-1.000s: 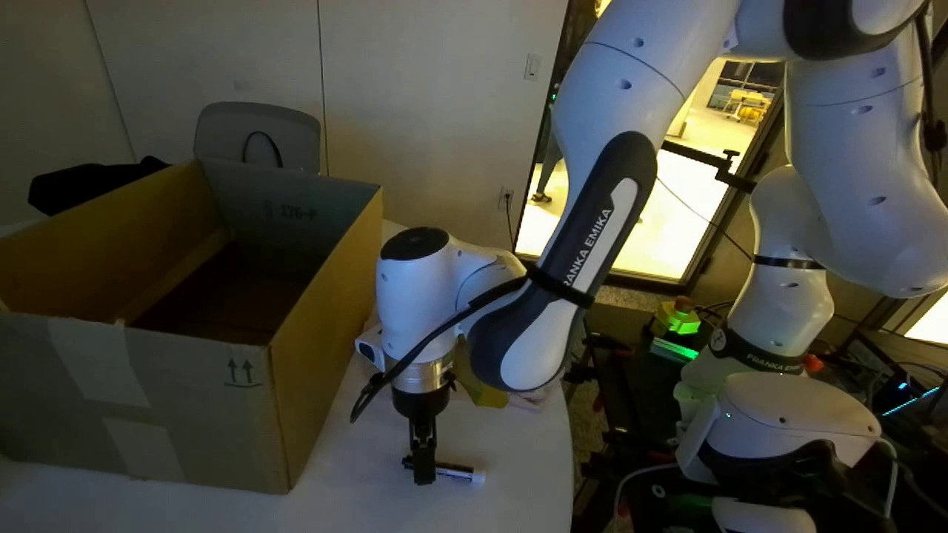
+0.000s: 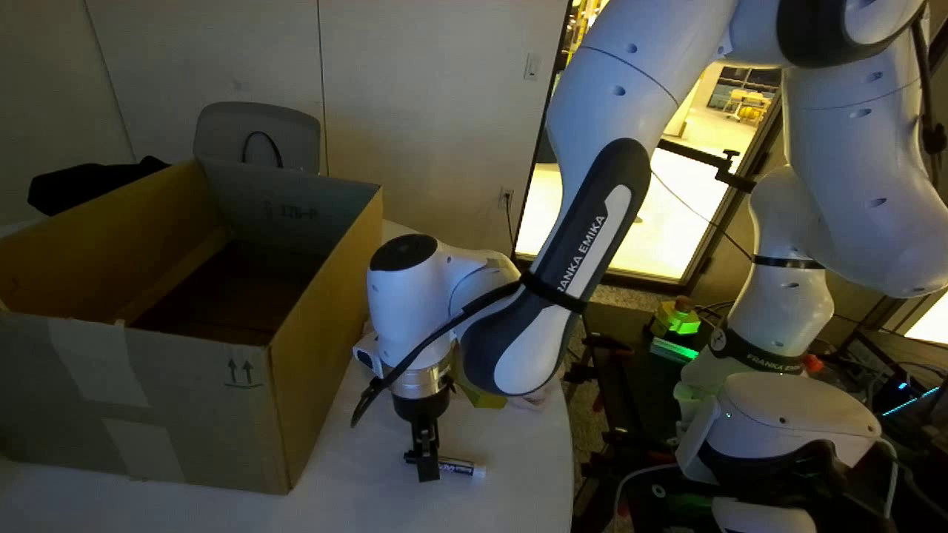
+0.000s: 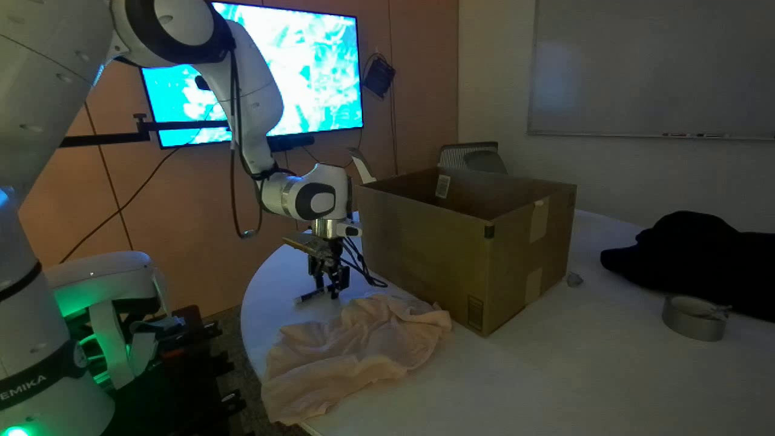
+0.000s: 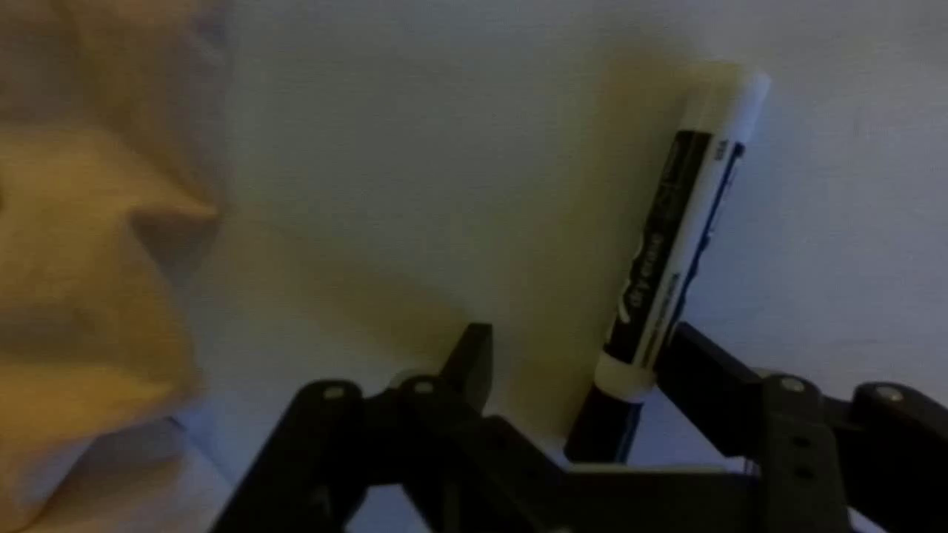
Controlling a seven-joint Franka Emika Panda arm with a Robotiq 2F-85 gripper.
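Note:
A dry erase marker (image 4: 666, 257), white with a black label and a black cap, lies on the white table. In the wrist view my gripper is part open, its two black fingers apart. The right finger (image 4: 711, 382) is up against the marker near its cap end, while a clear gap separates the left finger (image 4: 471, 364) from it. From the first exterior view, the gripper (image 2: 428, 475) points straight down at table height and hides part of the marker (image 2: 462, 466). The second exterior view shows the marker's pale end (image 3: 309, 297) beside the fingers.
A large open cardboard box (image 3: 428, 247) stands close beside the arm. A crumpled peach cloth (image 3: 356, 349) lies near the gripper at the table's edge. Farther off are a roll of tape (image 3: 695, 317) and a black garment (image 3: 690, 254). Bare table lies in front of the box.
The arm's wrist has shifted slightly left and down in the first exterior view. The marker's visible label has changed, as if it has rolled a little; it remains on the table.

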